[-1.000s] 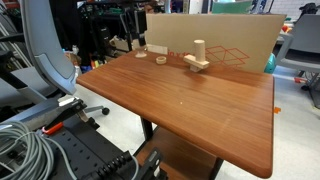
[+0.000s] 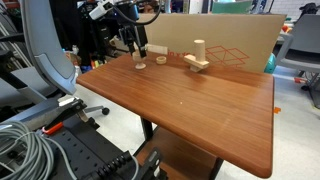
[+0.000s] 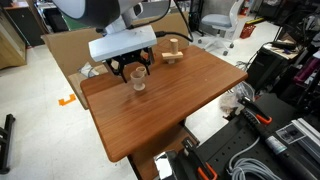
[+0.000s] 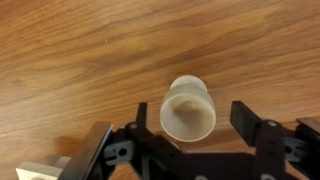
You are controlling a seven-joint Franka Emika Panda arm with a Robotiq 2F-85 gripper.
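A small pale cup (image 4: pixel 188 108) stands on the wooden table, its round rim facing up in the wrist view. My gripper is over it, with the dark fingers apart on either side of the cup. Clear space shows between each finger and the cup's wall. From the second exterior view, the cup (image 3: pixel 139 82) appears just below the gripper (image 3: pixel 135 74). In the first exterior view the gripper (image 2: pixel 136 52) partly covers the cup (image 2: pixel 139 63).
A pale block with an upright cylinder (image 2: pixel 198 50) stands farther along the table, and a small ring-shaped item (image 2: pixel 161 60) lies nearer the cup. A cardboard panel (image 2: pixel 235 40) closes the far side. Most of the wooden tabletop (image 2: pixel 190 105) is bare.
The arm has come down to the table with the cup and let go of it. Since about a second ago the gripper has set down the cup and opened.
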